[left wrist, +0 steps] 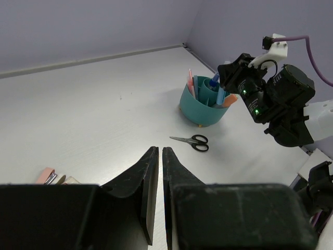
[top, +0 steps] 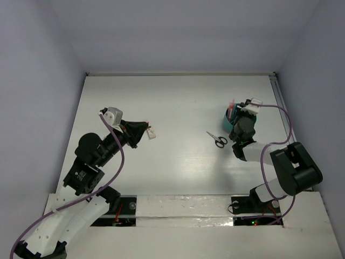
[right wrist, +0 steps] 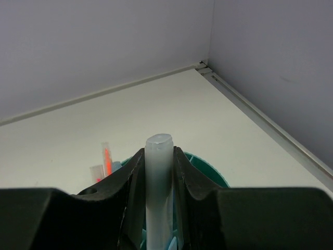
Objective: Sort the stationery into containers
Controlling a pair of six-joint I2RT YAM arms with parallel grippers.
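A teal divided container (left wrist: 203,112) stands at the back right, holding pink, blue and other items. My right gripper is at its top, with a pale upright cylindrical item (right wrist: 158,198) between its fingers; whether they grip it firmly I cannot tell. My left gripper is shut over the left side, nothing visible between its fingers. Black-handled scissors (top: 220,141) lie on the table in front of the container. A small pale item (top: 151,133) with pinkish parts (left wrist: 46,173) lies beside my left gripper.
The middle and back left of the white table (top: 178,97) are clear. Walls enclose the table at back and sides, the right one close behind the container.
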